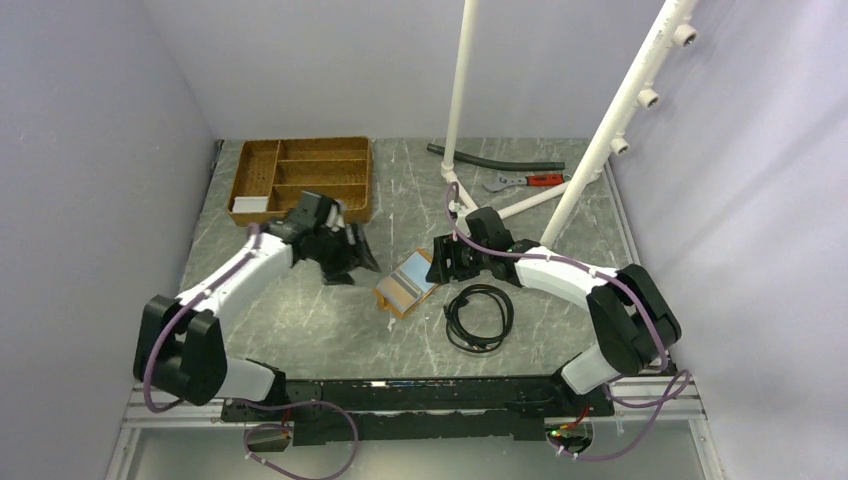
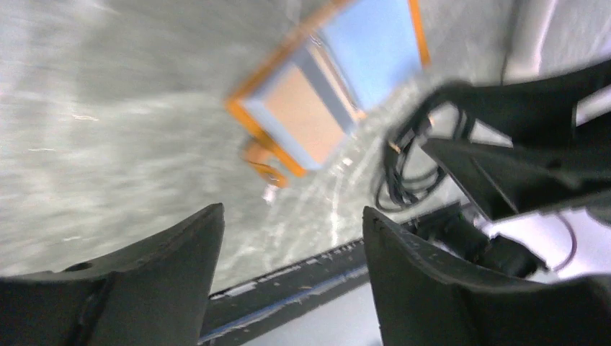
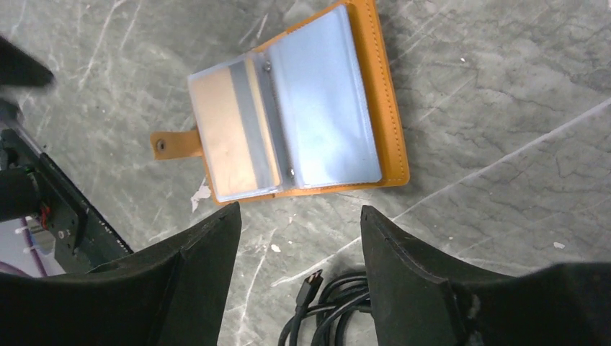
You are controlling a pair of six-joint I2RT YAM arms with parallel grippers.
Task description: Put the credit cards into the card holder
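Note:
The orange card holder [image 3: 393, 122] lies opened flat on the grey table, with clear sleeves on both sides. One half [image 3: 227, 133] shows beige and grey bands, the other half [image 3: 324, 101] pale blue-white; I cannot tell whether cards are inside. Its strap [image 3: 175, 145] sticks out to one side. Blurred by motion, my left gripper [image 1: 364, 256] is left of the holder, its fingers [image 2: 191, 241] apart with nothing between them. At the holder's right edge, my right gripper [image 1: 440, 262] is open and empty. No loose card shows on the table.
At the back left stands a brown divided tray [image 1: 322, 174] with a white block [image 1: 250, 204] in its front left compartment. A coiled black cable [image 1: 478, 318] lies right of the holder. White pipes [image 1: 458, 90], a black hose [image 1: 510, 164] and a wrench [image 1: 530, 181] occupy the back right.

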